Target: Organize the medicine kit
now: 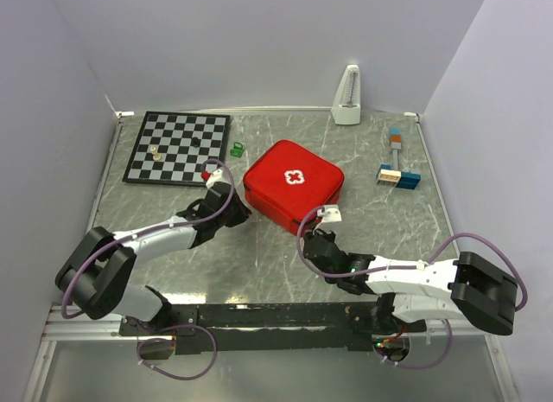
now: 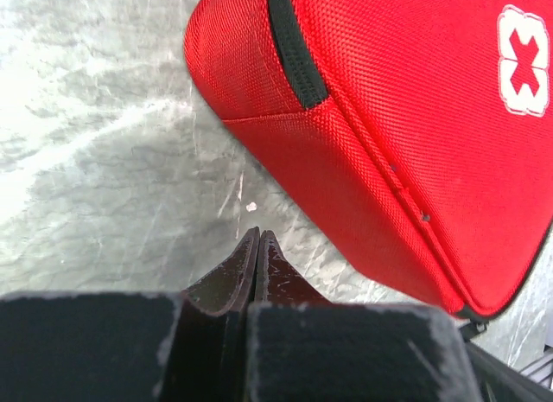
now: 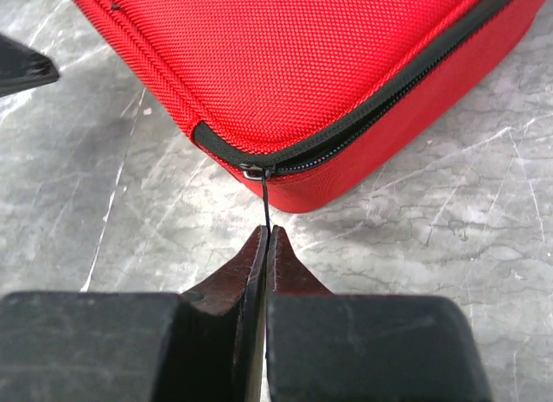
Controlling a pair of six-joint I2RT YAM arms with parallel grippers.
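The red medicine bag point(image 1: 294, 179) with a white cross badge lies closed-lidded on the grey marble table. In the right wrist view, a dark zipper point(image 3: 363, 130) runs around its edge, slightly gaping near the corner. From the zipper slider point(image 3: 255, 172) a thin dark pull cord point(image 3: 266, 203) reaches down to the fingertips of my right gripper, which is shut on it. My left gripper is shut beside the bag's left side, apart from it, and nothing shows between its fingers. The bag's contents are hidden.
A checkered board point(image 1: 178, 149) with a few small pieces lies at the back left, a small green item point(image 1: 237, 149) beside it. A white metronome-like object point(image 1: 347, 97) stands at the back. Blue and orange blocks point(image 1: 399, 174) sit at the right. The front left table is clear.
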